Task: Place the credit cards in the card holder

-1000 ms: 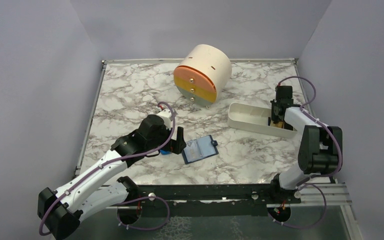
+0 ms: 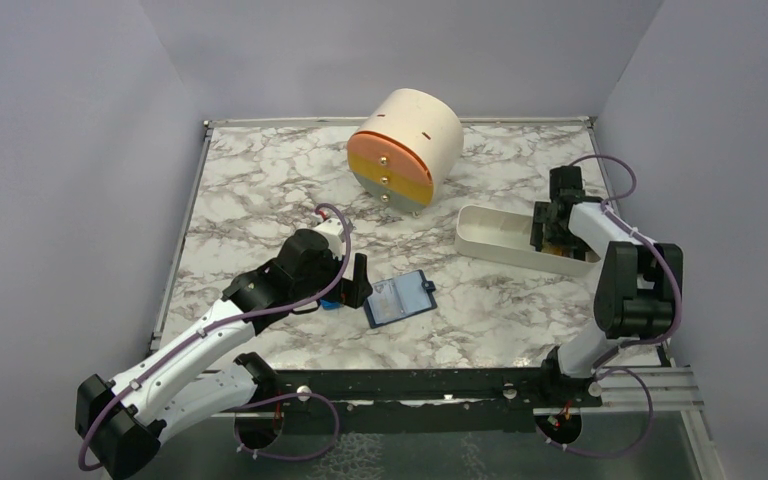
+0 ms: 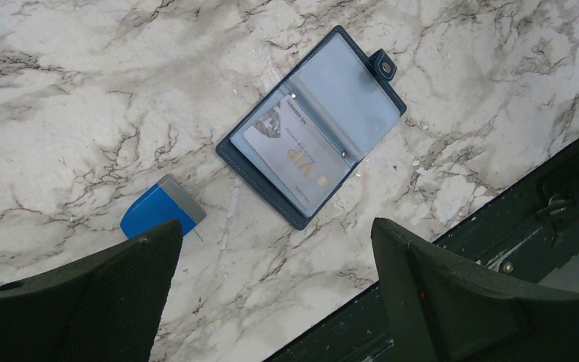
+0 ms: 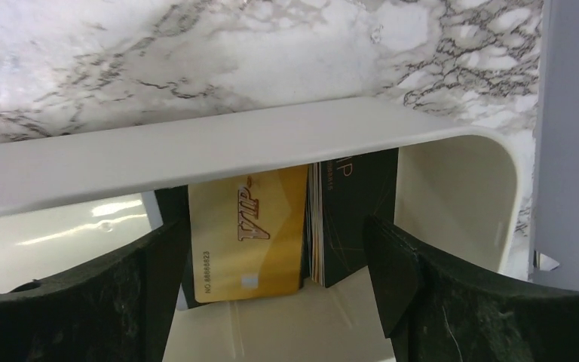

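Note:
The dark-blue card holder [image 2: 400, 298] lies open near the table's front, a VIP card [image 3: 294, 151] in its left sleeve. My left gripper hangs open above the table, just left of the holder. A cream bin [image 2: 490, 240] at the right holds cards: a gold VIP card [image 4: 249, 234] flanked by black cards [image 4: 358, 219], several standing stacked. My right gripper is open over the bin, its fingers either side of the gold card in the right wrist view, with no visible grasp.
A blue object [image 3: 154, 211] lies left of the holder. A cream cylinder [image 2: 410, 135] with coloured drawers stands at the back middle. The back left of the marble table is clear.
The right arm has shifted slightly leftward within the bin area. The left arm and the card holder have not moved.

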